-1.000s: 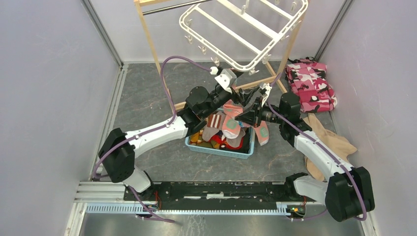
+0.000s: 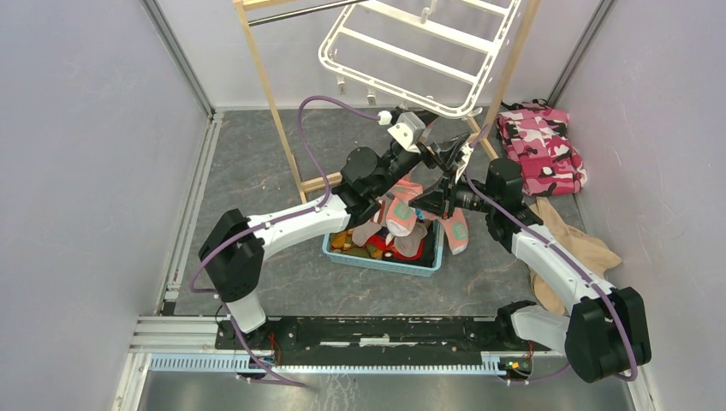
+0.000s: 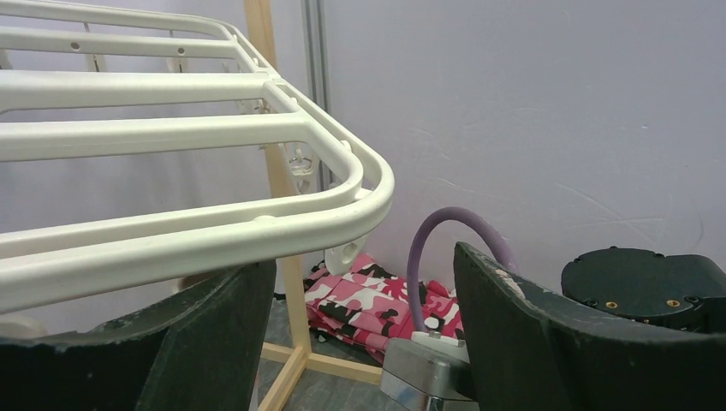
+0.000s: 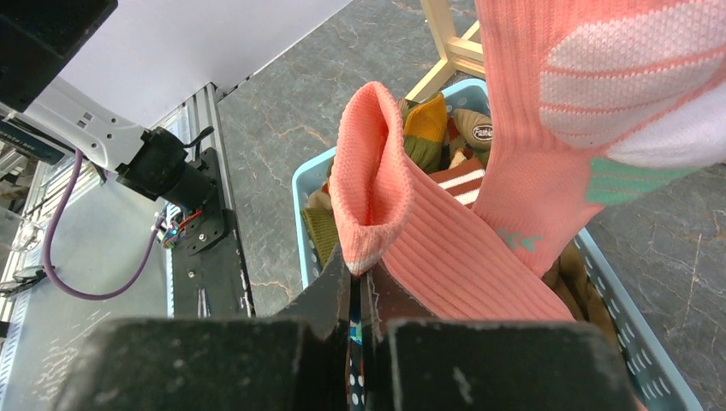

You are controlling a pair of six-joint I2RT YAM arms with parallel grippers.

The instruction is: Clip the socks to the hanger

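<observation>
In the right wrist view a pink ribbed sock (image 4: 370, 184) stands up at my right gripper, which is shut on the edge of its cuff. The sock's length runs down to the right, and a pink foot part with white and green patches (image 4: 548, 111) hangs at upper right. The white hanger (image 3: 325, 224) spans the left wrist view, its rounded corner in front of my left gripper. That gripper's fingers stand apart, with a white clip (image 3: 345, 255) under the corner visible in the gap.
Below the arms a blue basket (image 2: 377, 265) holds several other socks. A wooden stand (image 2: 274, 107) is behind the hanger. The pink camouflage bag (image 2: 539, 145) and a tan cloth (image 2: 578, 244) lie at the right. Bare floor shows left of the basket.
My left arm has moved right, up and slightly toward the back. The hanger has turned, its near corner swinging right. The right arm and its sock look unmoved.
</observation>
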